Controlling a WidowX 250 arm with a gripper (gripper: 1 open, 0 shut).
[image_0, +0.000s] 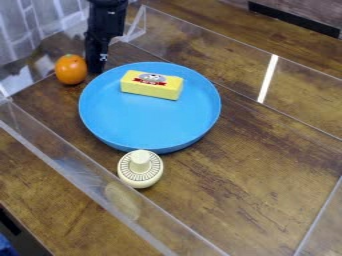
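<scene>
My black gripper (96, 52) is at the top left, low behind an orange round object (71, 70), shut as far as its small dark fingers show, with nothing visible between them. The orange object sits just left of a blue plate (147, 125). A yellow box (151, 84) with a red label lies on the plate's upper part. A cream ridged knob-like object (140, 169) stands below the plate.
The wooden table (254, 150) is clear on the right and at the lower left. A transparent wall or edge runs along the left side, close to the orange object and my gripper.
</scene>
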